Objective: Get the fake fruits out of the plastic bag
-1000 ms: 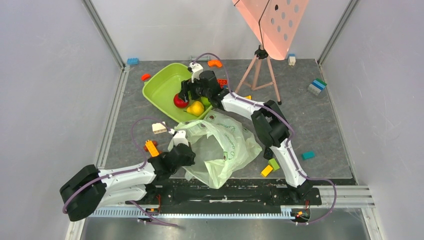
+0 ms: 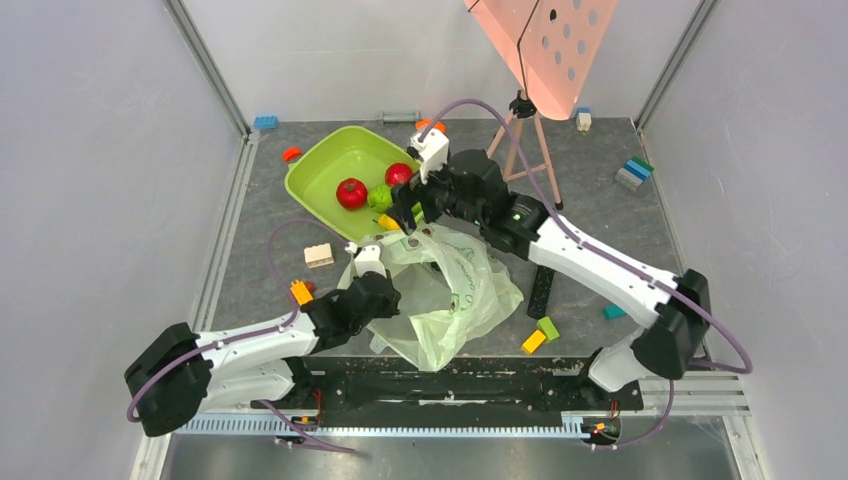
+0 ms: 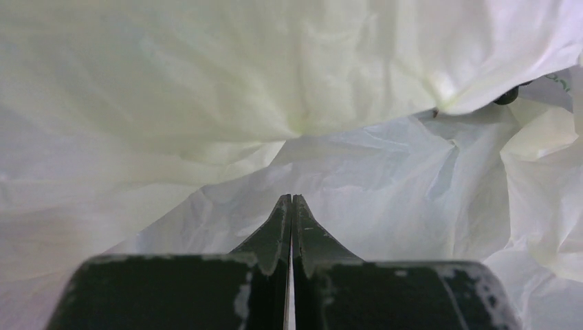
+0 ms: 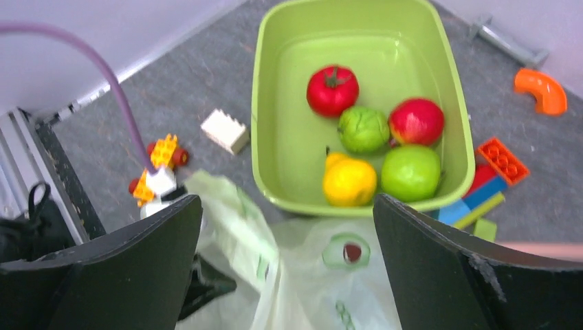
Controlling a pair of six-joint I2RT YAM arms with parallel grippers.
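The whitish plastic bag (image 2: pixel 470 300) lies crumpled with its mouth open at the front middle of the table. Inside its opening, by the left edge, my left gripper is shut, with no fruit between its fingers; bag plastic surrounds it. My right gripper stands open and empty above the bag's far edge and the basin's near rim. In the green basin (image 2: pixel 325 145) lie a red tomato (image 4: pixel 333 90), a small green fruit (image 4: pixel 363 129), a red fruit (image 4: pixel 416 122), a yellow pear (image 4: pixel 349 180) and a green apple (image 4: pixel 410 172). A small dark round thing (image 3: pixel 507 96) shows inside the bag.
Around the bag lie a white brick (image 2: pixel 319 255), an orange toy (image 2: pixel 301 292), a yellow block (image 2: pixel 534 342) and a dark remote (image 2: pixel 541 291). A pink stand (image 2: pixel 515 150) rises behind, right of the basin. The floor at the right is mostly clear.
My right gripper has left the basin and moved towards the bag, its arm swinging right. The tomato shifted slightly left in the basin. The left gripper has moved slightly right and upward in the view.
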